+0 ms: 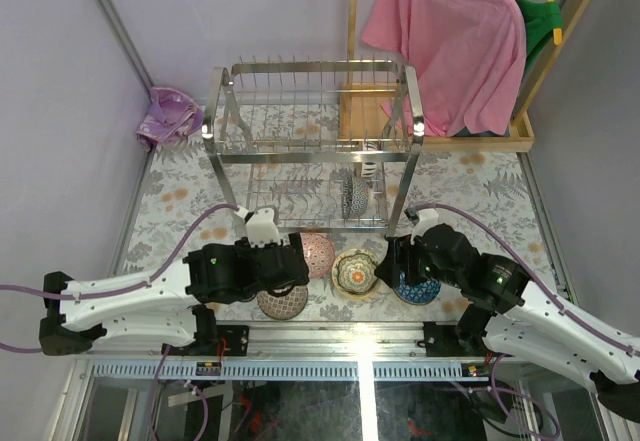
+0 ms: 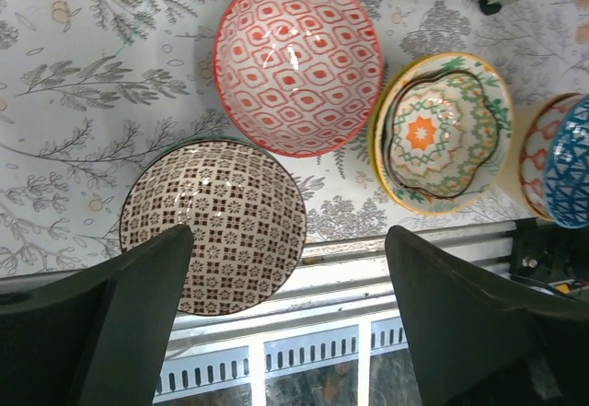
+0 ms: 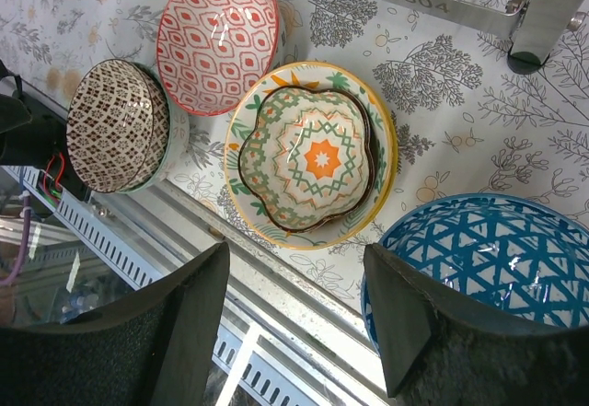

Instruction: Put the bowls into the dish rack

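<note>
Bowls lie in front of the steel rack (image 1: 310,158): brown-patterned (image 2: 212,222), red-patterned (image 2: 296,61), flower-shaped nested in a yellow-rimmed one (image 3: 313,157), and blue (image 3: 469,249). My left gripper is open above the brown and red bowls, nothing between its fingers. My right gripper has its fingers apart, empty, over the blue bowl's left rim and the table edge. A patterned bowl (image 1: 354,196) stands upright in the rack's lower tier.
A pink shirt (image 1: 445,41) and green garment hang on a wooden stand behind right. A purple cloth (image 1: 168,116) lies at back left. Metal rails edge the table's front.
</note>
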